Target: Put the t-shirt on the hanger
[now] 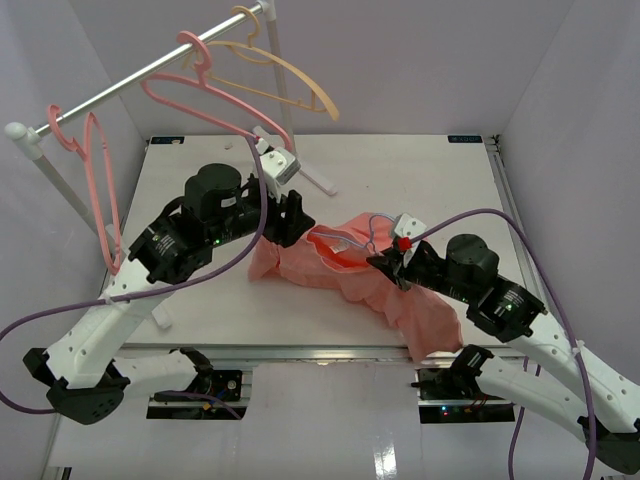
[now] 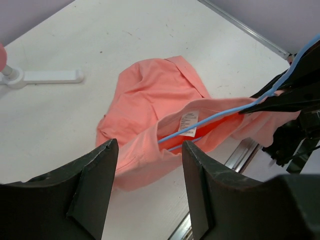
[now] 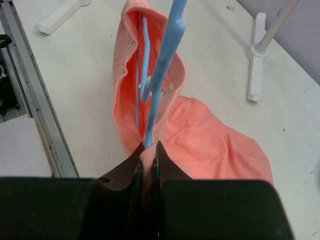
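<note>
The pink t-shirt is bunched on the white table, a blue hanger threaded inside its opening. My right gripper is shut on the hanger together with the shirt's fabric, at the shirt's right part in the top view. My left gripper hangs open above the shirt's other end, where the hanger's arm runs into the fabric; nothing shows between its fingers.
A white rack at the left holds pink hangers and a yellow hanger. Its white foot rests on the table. Table space is clear at the back right.
</note>
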